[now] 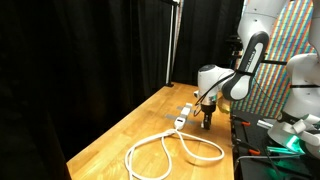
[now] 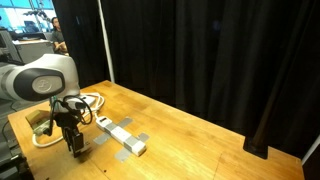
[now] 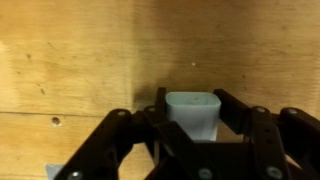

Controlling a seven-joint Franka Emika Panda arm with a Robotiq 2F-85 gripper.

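Note:
My gripper points down just over the wooden table, with dark fingers on both sides of a small, pale, block-like piece (image 3: pixel 194 112). Whether the fingers press on that piece or merely flank it is unclear. In the second exterior view the gripper (image 2: pixel 76 150) is at the near left, beside a long white power strip (image 2: pixel 122 134). The first exterior view has the gripper (image 1: pixel 207 122) low at the table's right side, and the pale piece cannot be made out there.
A white cable (image 1: pixel 150 139) loops over the table in front of the arm. Flat grey patches (image 2: pixel 122 155) lie around the strip. The table's long stretch (image 2: pixel 210 140) away from the arm is bare. Black curtains hang behind.

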